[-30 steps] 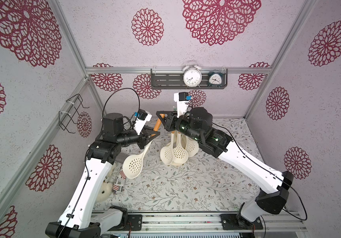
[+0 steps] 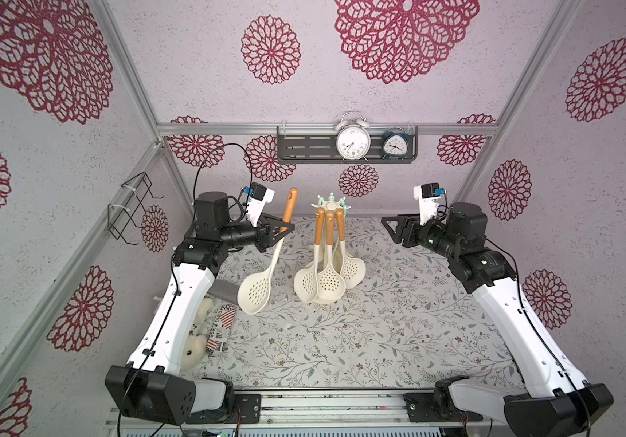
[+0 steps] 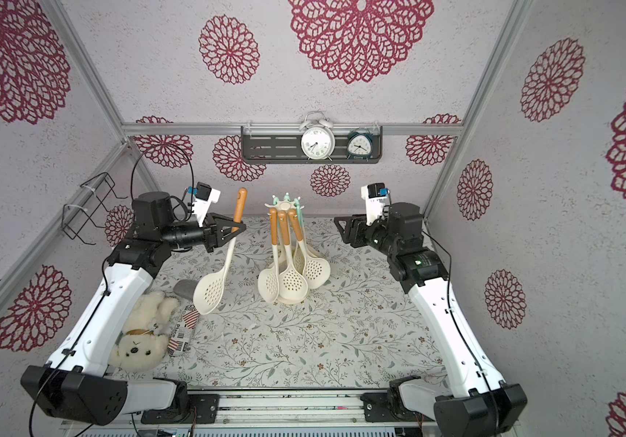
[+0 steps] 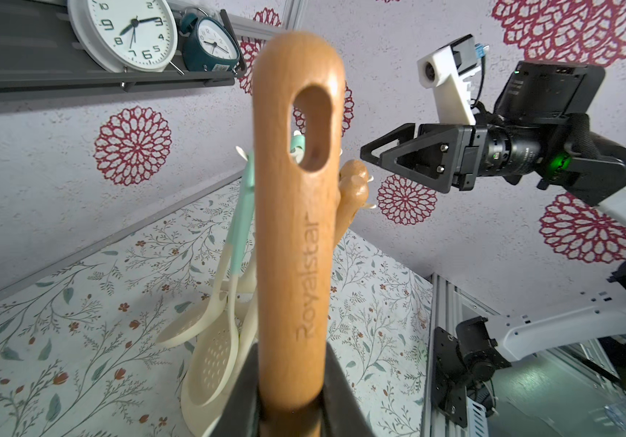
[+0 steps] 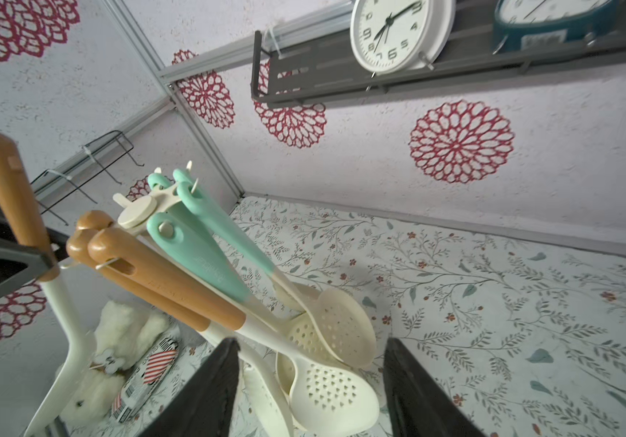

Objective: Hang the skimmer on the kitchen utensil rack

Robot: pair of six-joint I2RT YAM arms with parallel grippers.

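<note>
My left gripper (image 2: 288, 228) is shut on the wooden handle of a cream skimmer (image 2: 255, 291), held above the table with its perforated head low and tilted left. In the left wrist view the handle (image 4: 294, 218) stands upright, its hanging hole (image 4: 315, 109) near the top. To the right of it stands the utensil rack (image 2: 330, 206), hung with several skimmers and ladles (image 2: 329, 276) on its hooks; a gap separates it from the held skimmer. My right gripper is open and empty, apart from the rack on its right side.
Two clocks (image 2: 353, 141) stand on a dark wall shelf (image 2: 302, 149) above the rack. A plush toy (image 3: 140, 342) and a snack packet (image 3: 182, 331) lie at the left. A wire hanger (image 2: 127, 207) is on the left wall. The table's right half (image 2: 415, 320) is clear.
My right gripper has left the skimmer's handle top and drawn away to the right of the rack. My left gripper, holding the skimmer, moved toward the back; the skimmer now hangs more upright.
</note>
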